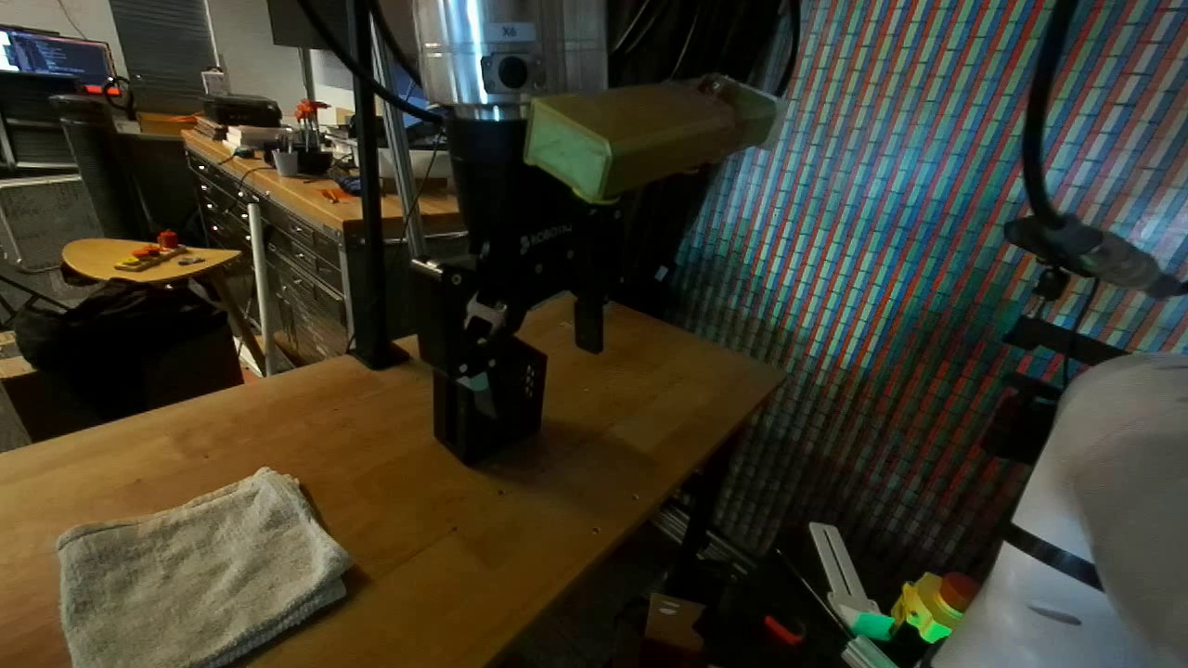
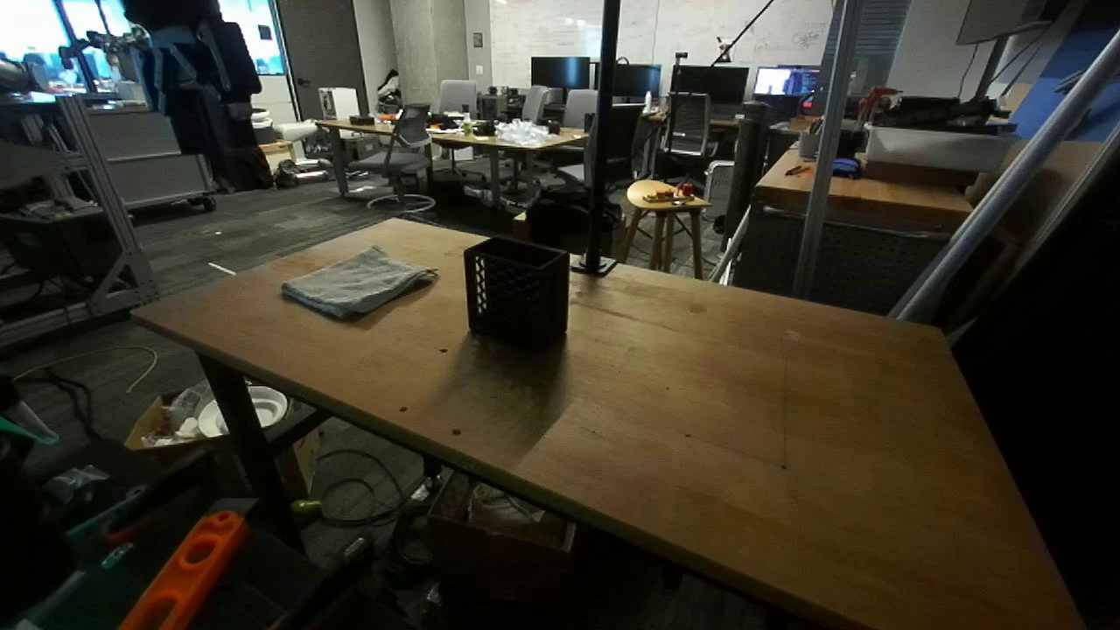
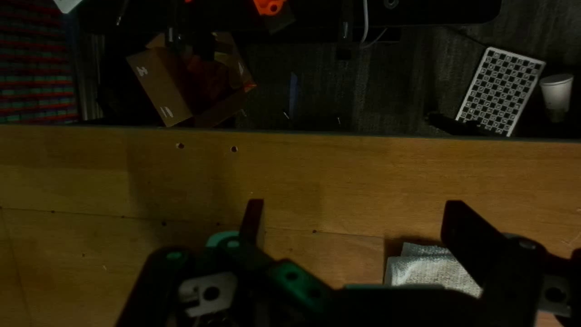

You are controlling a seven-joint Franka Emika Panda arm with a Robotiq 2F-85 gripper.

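A folded grey-green cloth (image 1: 200, 568) lies flat on the wooden table (image 1: 401, 545). In the second exterior view the same cloth (image 2: 357, 283) rests left of a black basket (image 2: 516, 292) with perforated sides, which stands upright. My gripper (image 1: 540, 362) is above the table, its fingers spread wide; in the first exterior view it overlaps the basket (image 1: 490, 412), and contact cannot be judged. From the wrist, the gripper shows open with bare tabletop between its fingertips. Part of the cloth (image 3: 430, 267) appears beside the right finger. The basket cannot be made out in the wrist view.
A black post (image 2: 600, 136) rises from the table's far edge. Right of the basket the tabletop is bare. Cardboard boxes (image 3: 163, 81) sit on the floor beyond the edge. A red-topped yellow button box (image 1: 933, 607) stands by the white arm base (image 1: 1114, 501).
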